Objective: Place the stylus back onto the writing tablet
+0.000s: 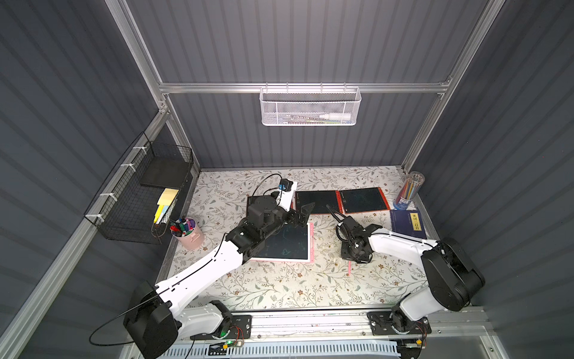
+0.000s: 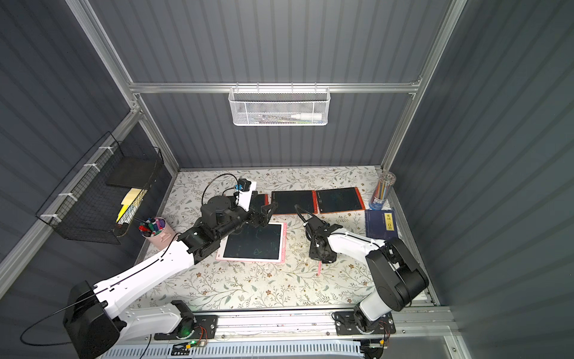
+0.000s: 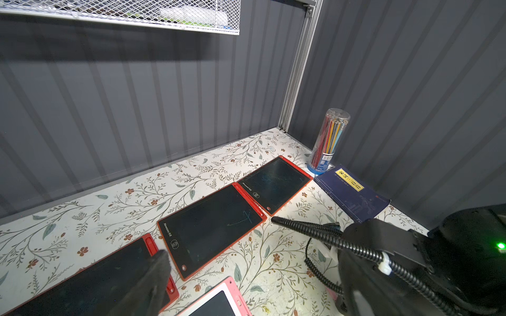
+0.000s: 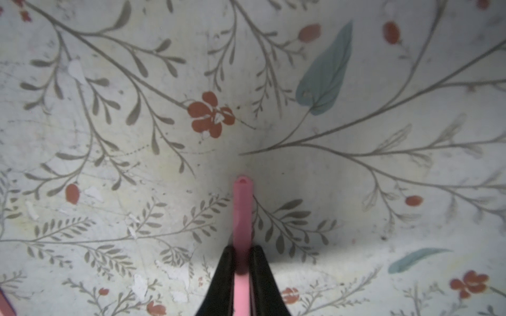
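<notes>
The pink stylus (image 4: 243, 205) is between the fingers of my right gripper, which is shut on it low over the floral table; its end also shows below the gripper in the top left view (image 1: 349, 269). The pink writing tablet (image 2: 251, 242) with a white frame lies to the left of it, partly under my left arm. My left gripper (image 1: 303, 214) is held open above that tablet's back right, its blurred fingers wide apart in the left wrist view, nothing between them.
Red-edged tablets (image 1: 362, 199) line the back. At the right are a tube of pencils (image 3: 326, 139) and a navy booklet (image 3: 350, 192); at the left a pink pen cup (image 1: 191, 238). A white mesh basket (image 1: 309, 106) hangs on the back wall. The front of the table is clear.
</notes>
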